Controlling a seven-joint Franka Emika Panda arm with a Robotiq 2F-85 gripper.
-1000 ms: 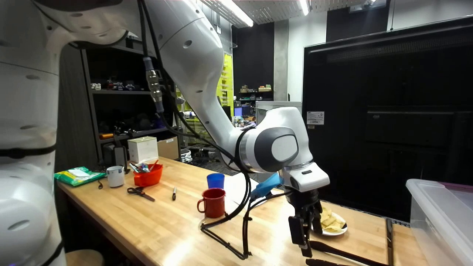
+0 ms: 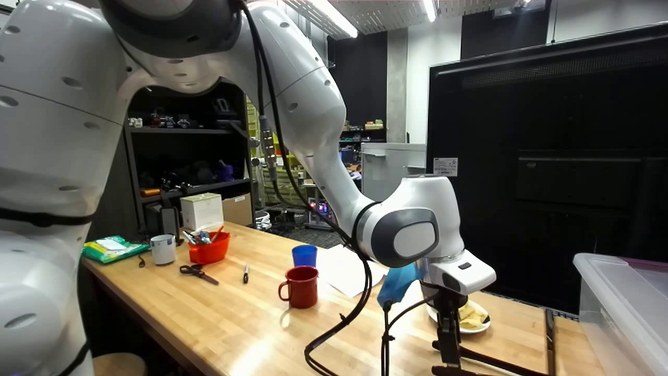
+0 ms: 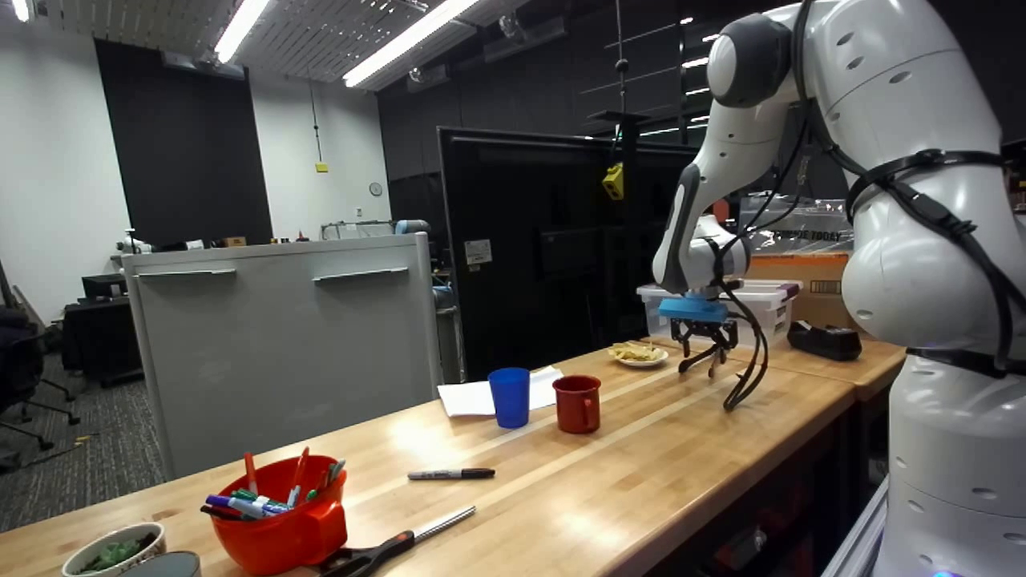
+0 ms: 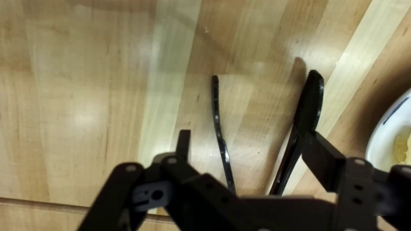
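Observation:
Two long black arms with toothed tips, perhaps one pair of tongs, lie on the wooden table. In the wrist view, one shows as a thin strip (image 4: 217, 123) and the other as a wider blade (image 4: 308, 106). My gripper stands partly open over them. The thin strip lies between its fingers, and the right finger (image 4: 323, 159) overlaps the wider blade; whether they touch, I cannot tell. From exterior view 1, my gripper (image 2: 449, 341) points down beside the near ends of the black arms (image 2: 498, 361). Their toothed tips are in plain sight in the wrist view; their other ends are hidden behind my gripper.
A white plate of chips (image 2: 474, 317) sits close by. A clear bin (image 2: 617, 307) bounds the right end. Farther along are a red mug (image 2: 301, 287), a blue cup (image 2: 305, 256), paper (image 3: 466, 398), a marker (image 3: 450, 473), scissors (image 2: 199, 273) and a red pen holder (image 2: 210, 249).
My gripper has moved right and lower, and has turned, in exterior view 1. It now stands at the black arms. The cables swung along with it, while the table objects look unmoved.

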